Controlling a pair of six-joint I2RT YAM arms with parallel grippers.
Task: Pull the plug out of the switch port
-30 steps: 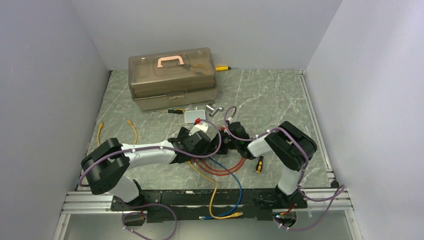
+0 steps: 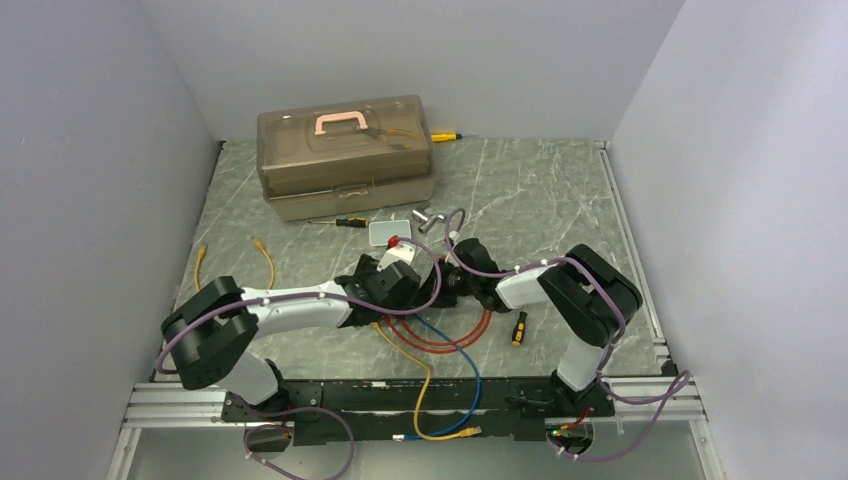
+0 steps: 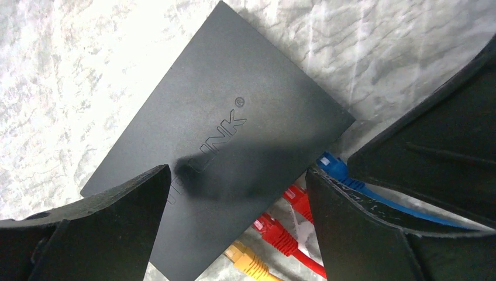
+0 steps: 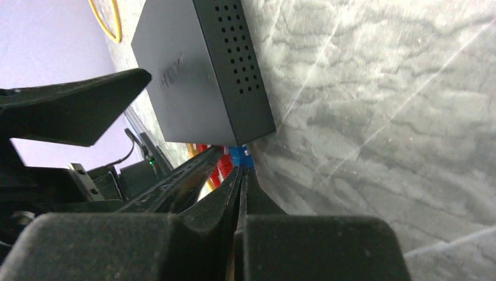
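The switch (image 3: 281,88) is a flat black box, seen from above in the left wrist view. Along its lower right edge sit a blue plug (image 3: 332,167), two red plugs (image 3: 274,233) and a yellow plug (image 3: 248,260). My left gripper is open, one finger over the box and the other over the plug edge. From the right, my right gripper reaches to the blue plug with its tips shut close by it; nothing shows between them. How far the blue plug sits in its port is hard to tell. In the top view the arms hide the box.
A brown toolbox (image 2: 345,160) stands at the back left, a white-grey tile (image 2: 390,232) before it. Yellow-black screwdrivers (image 2: 519,328) lie around. Blue (image 2: 475,400) and yellow (image 2: 420,405) cables hang over the front edge. The back right of the table is clear.
My right gripper has shifted slightly left and back, its elbow moving outward to the right. The hanging blue and yellow cable ends have moved a little left. The left arm is nearly still.
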